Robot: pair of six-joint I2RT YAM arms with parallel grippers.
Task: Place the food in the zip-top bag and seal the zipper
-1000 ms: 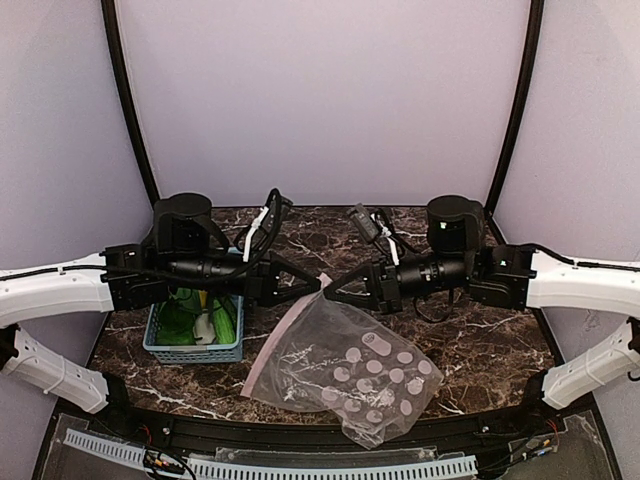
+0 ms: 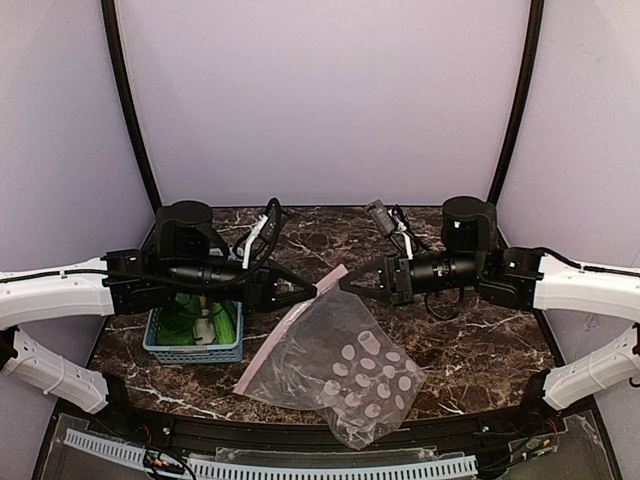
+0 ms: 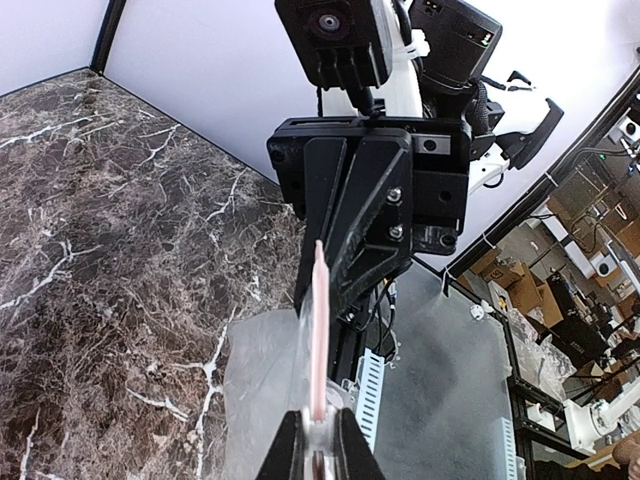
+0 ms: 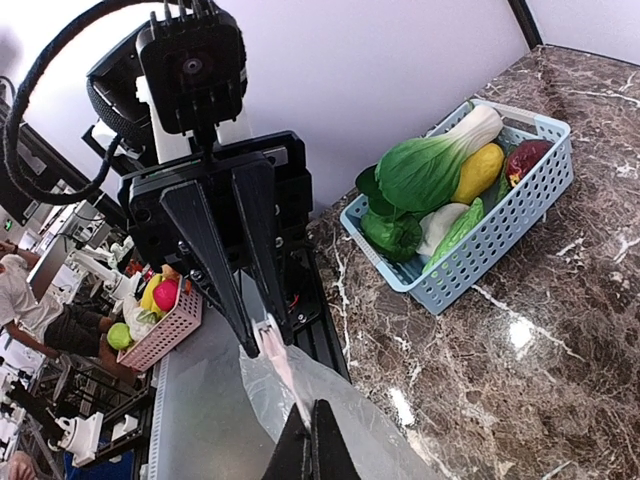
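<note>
A clear zip top bag (image 2: 345, 360) with pale printed ovals hangs between my two arms, low over the table, its pink zipper strip (image 2: 285, 328) slanting down to the left. My left gripper (image 2: 316, 291) is shut on that strip, near a small white piece; the left wrist view shows the strip (image 3: 319, 350) between its fingertips. Close on the right, my right gripper (image 2: 343, 284) is shut at the strip's upper end, which sticks out past it. In the right wrist view the strip (image 4: 280, 365) runs into its closed fingertips. No food shows inside the bag.
A light blue basket (image 4: 510, 220) on the left of the table holds leafy greens (image 4: 425, 172), a yellow item (image 4: 480, 172) and other vegetables. The back and right of the marble table (image 2: 480, 350) are clear. The bag's bottom hangs near the front edge.
My right gripper has moved a little right, and more of the pink strip's end shows beyond the left fingertips. The bag's lower part has swung left. My left gripper has barely shifted.
</note>
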